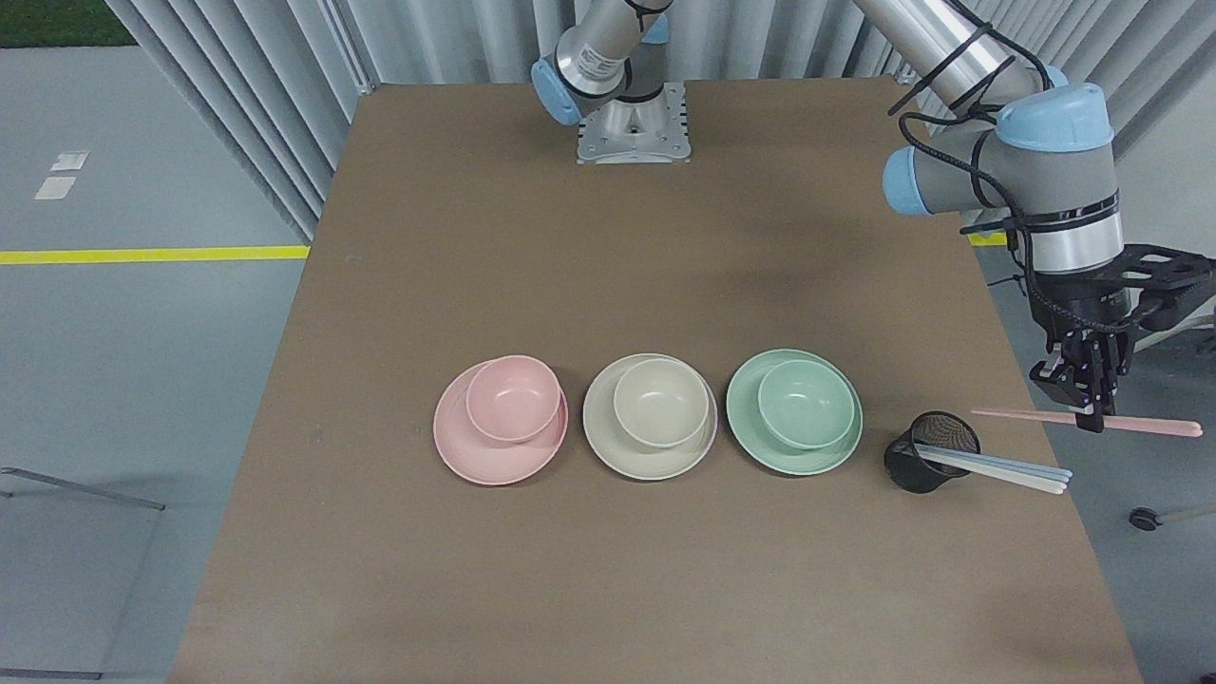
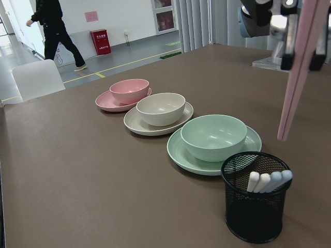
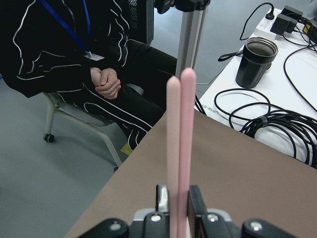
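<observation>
My gripper point(image 1: 1089, 399) hangs at the table's right edge, shut on a pair of pink chopsticks point(image 3: 185, 144), which lie between the fingers in the wrist view and hang at top right in the left view. Below it stands a black mesh cup point(image 2: 253, 212) with white and light blue chopsticks point(image 1: 1009, 472). To the left, in a row, sit a green bowl point(image 1: 807, 405) on a green plate, a cream bowl point(image 1: 661, 403) on a cream plate, and a pink bowl point(image 1: 513, 399) on a pink plate.
The table point(image 1: 570, 570) is clear in front and behind the dishes. My own arm's base point(image 1: 634, 137) stands at the back. The wrist view shows a seated person point(image 3: 109, 104) and a white desk point(image 3: 277, 144) with cables and a dark tumbler point(image 3: 252, 64).
</observation>
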